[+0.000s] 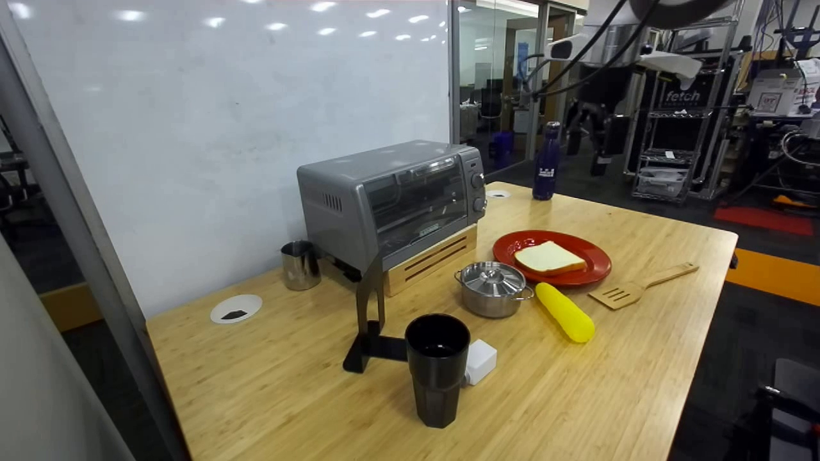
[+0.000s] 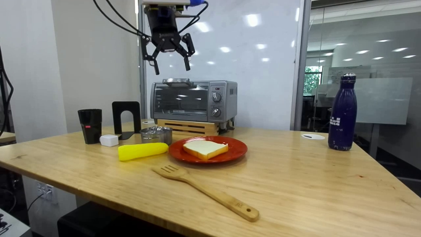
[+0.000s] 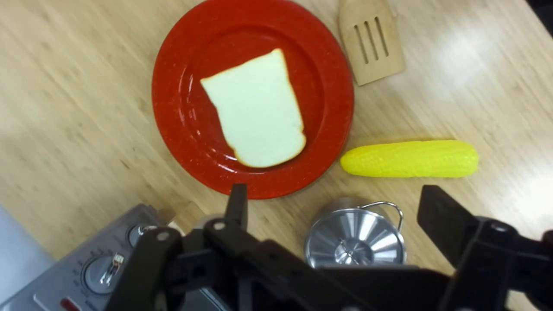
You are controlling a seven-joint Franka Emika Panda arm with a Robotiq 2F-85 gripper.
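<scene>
My gripper [image 2: 172, 69] hangs open high above the table, nothing between its fingers. From the wrist view, the steel pot [image 3: 355, 238] with its lid shows between and below the spread fingers. A slice of bread [image 3: 256, 109] lies on the red plate [image 3: 171, 98], ahead of the gripper. Beside the plate is a yellow corn-like object [image 3: 409, 159], and a wooden slotted spatula [image 3: 370, 49] lies past it, partly cut off there. All these stand well below the fingertips, untouched.
A grey toaster oven [image 1: 334, 207] sits on a wooden stand by the whiteboard. Around it are a metal pitcher [image 1: 300, 265], a black stand [image 1: 369, 338], a black cup [image 1: 436, 376] and a white block [image 1: 480, 361]. A dark blue bottle [image 2: 342, 114] stands at the far side, with bare table before it.
</scene>
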